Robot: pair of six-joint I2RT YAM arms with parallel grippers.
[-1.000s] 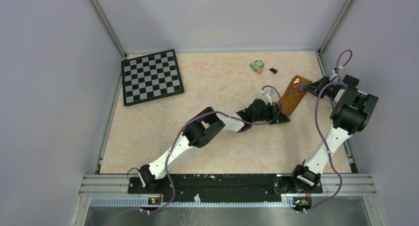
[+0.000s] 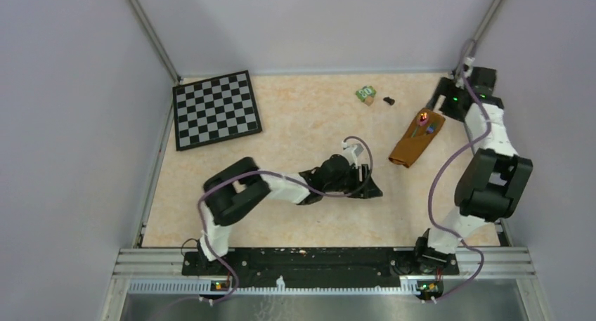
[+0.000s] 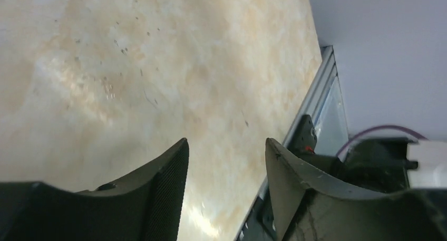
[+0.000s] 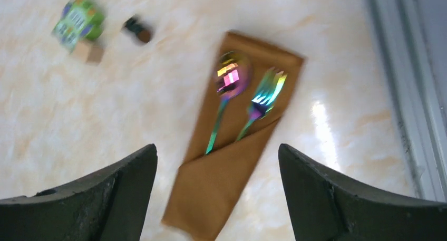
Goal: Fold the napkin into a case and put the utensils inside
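The brown napkin (image 2: 409,149) lies folded into a narrow pocket at the right of the table. A shiny rainbow-coloured spoon (image 4: 232,77) and a matching fork (image 4: 266,96) lie side by side in it; their heads show, while their handle ends are hidden under the slanted flap. My right gripper is open and empty, raised over the napkin in the right wrist view. Left of the napkin, apart from it, my left gripper (image 2: 372,187) is off the cloth. In the left wrist view its fingers (image 3: 169,185) stand apart with only bare table between them.
A black-and-white chessboard (image 2: 216,110) lies at the far left. Beyond the napkin are a green block (image 2: 365,93), a small wooden piece (image 2: 368,101) and a small dark object (image 2: 389,100). The middle of the table is clear. Side walls stand close at the right.
Both arms have withdrawn from the napkin, the left one leftward, the right one up and back. The right gripper has let go of the fork.
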